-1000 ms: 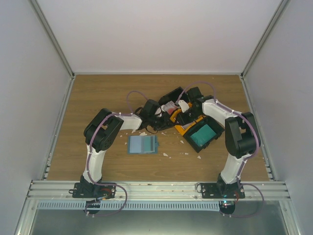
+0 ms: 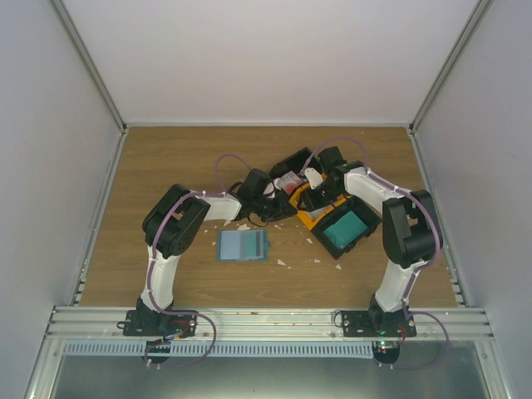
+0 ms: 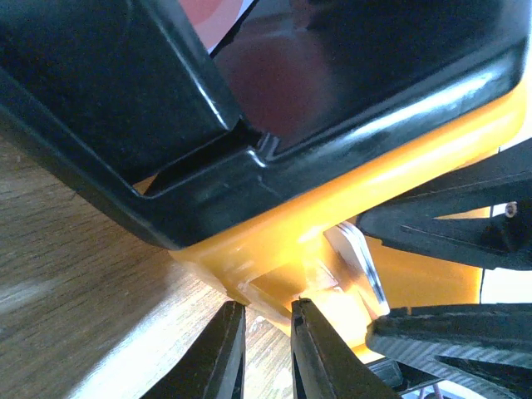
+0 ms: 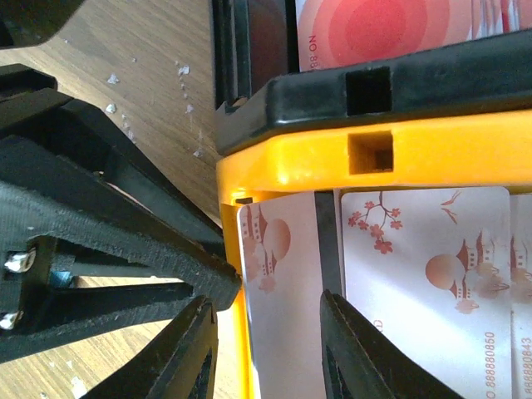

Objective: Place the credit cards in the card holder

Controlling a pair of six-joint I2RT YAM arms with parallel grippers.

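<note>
The card holder [image 2: 243, 245], pale blue and teal, lies flat at the front left in the top view. A white card [image 4: 278, 258] with a pinkish print leans at the wall of the yellow tray [image 4: 287, 158]. My right gripper stands open, its fingertips to either side of that card. In the left wrist view the card [image 3: 359, 256] shows edge-on between the right fingers. My left gripper is nearly closed at the yellow tray's wall and appears shut on it; the exact contact is partly hidden.
More white cards [image 4: 428, 262] lie in the yellow tray. A black tray behind it holds red-circled cards [image 4: 382, 29]; teal cards [image 2: 346, 229] fill another at the front right. White scraps [image 2: 281, 263] litter the table, and its left side is clear.
My right gripper has shifted very slightly over the yellow tray. The left arm, trays and card holder look unmoved.
</note>
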